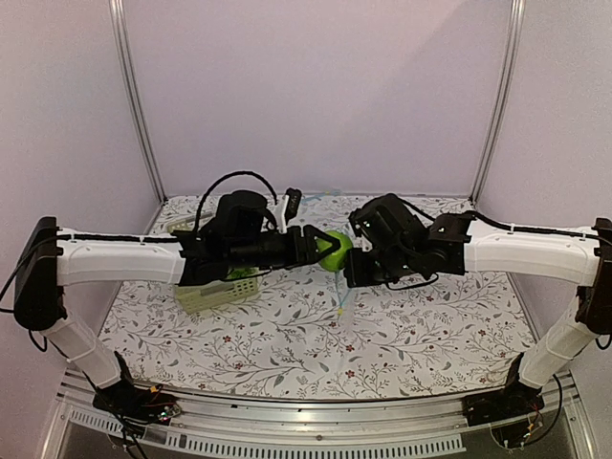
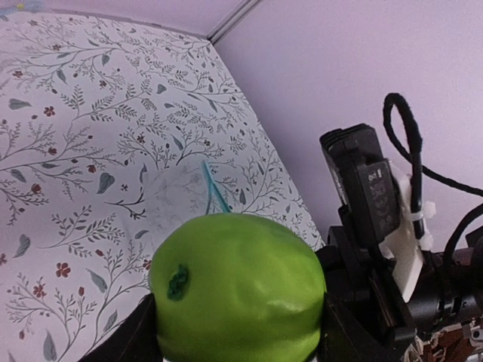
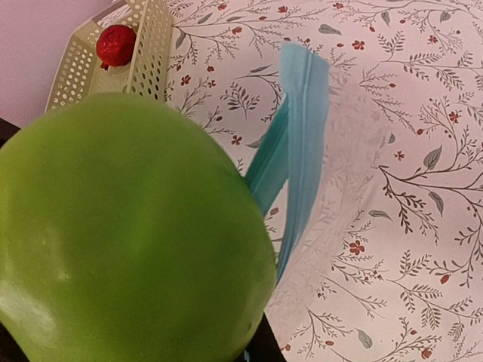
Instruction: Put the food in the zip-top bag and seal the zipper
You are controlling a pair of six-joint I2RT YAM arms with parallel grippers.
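Observation:
A green apple-like food (image 1: pixel 334 251) (image 2: pixel 238 283) (image 3: pixel 128 226) sits between the fingers of my left gripper (image 1: pixel 320 247), which grips it from the left, just above the bag's mouth. The clear zip top bag with its blue zipper strip (image 2: pixel 215 188) (image 3: pixel 302 158) hangs below and beside the food, its mouth partly open. My right gripper (image 1: pixel 356 266) is shut at the bag, close against the food; what lies between its fingers is mostly hidden behind the food.
A cream perforated basket (image 1: pixel 215 296) (image 3: pixel 151 49) stands at the left with a red item (image 3: pixel 115 45) and some green inside. The patterned table surface is clear in front and to the right. Walls bound the back and sides.

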